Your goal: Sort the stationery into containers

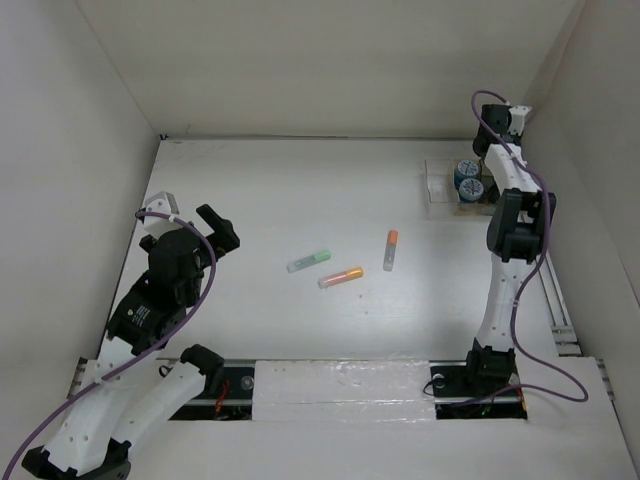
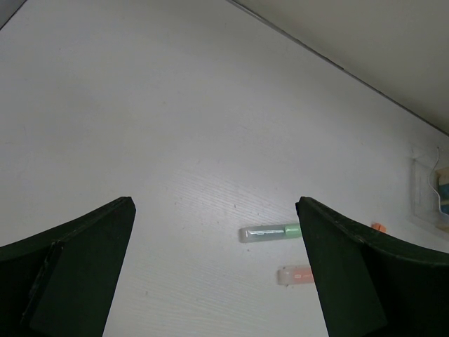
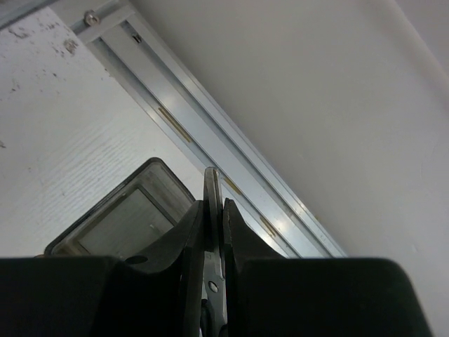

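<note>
My right gripper is shut on a pair of scissors [image 3: 212,184]; their silver blades point up between the fingers, and a dark handle shows lower down. In the top view the right arm covers its own fingertips over the right side of a clear container [image 1: 439,188]. Two blue-lidded round pots [image 1: 470,189] stand in that container. On the left, my left gripper is open and empty, well away from the tubes. A green-capped tube [image 1: 309,261], an orange-capped pinkish tube [image 1: 341,278] and an orange-capped clear tube [image 1: 390,250] lie mid-table.
Beneath the scissors, a dark-rimmed clear compartment [image 3: 126,214] shows in the right wrist view. A metal rail [image 3: 210,137] and the wall run close along the right side. The table's left and back middle are bare.
</note>
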